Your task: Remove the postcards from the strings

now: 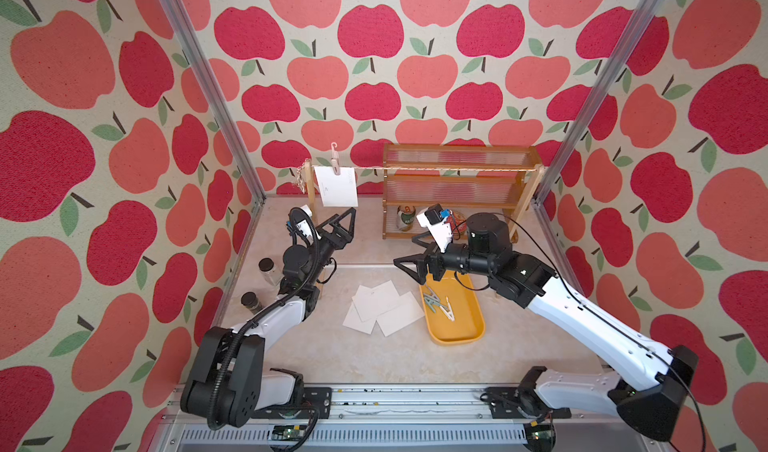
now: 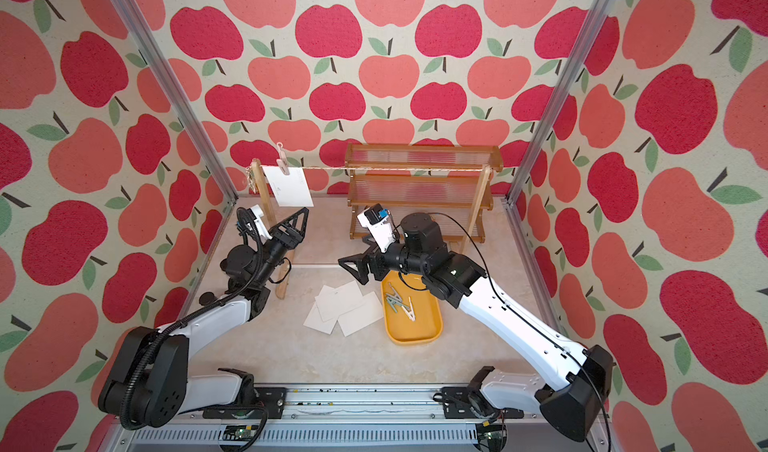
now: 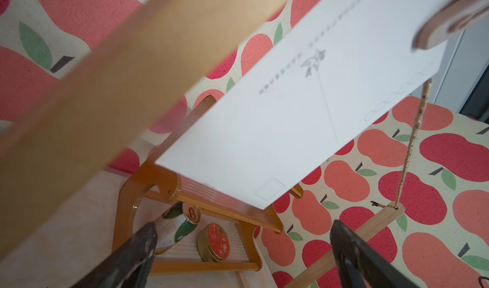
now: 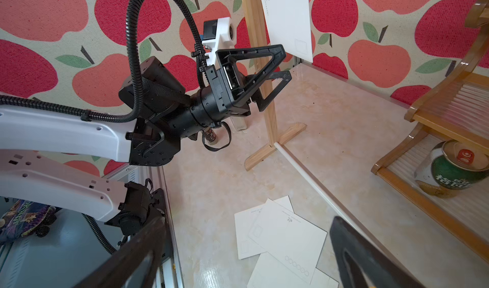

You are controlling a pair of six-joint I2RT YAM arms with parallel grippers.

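A white postcard (image 1: 335, 188) (image 3: 300, 104) hangs by a wooden clothespin (image 1: 335, 160) from the string (image 1: 424, 167) at the left end of the wooden frame. My left gripper (image 1: 344, 222) (image 2: 294, 222) is open just below and in front of that postcard, with the post beside it. My right gripper (image 1: 410, 266) (image 2: 355, 268) is open above the left side of the yellow tray. Several postcards (image 1: 384, 308) lie on the table left of the tray.
The yellow tray (image 1: 460, 324) holds loose clothespins. A wooden rack (image 1: 448, 190) with cans stands at the back right. Dark-lidded jars (image 1: 266, 265) stand at the left. The front of the table is mostly clear.
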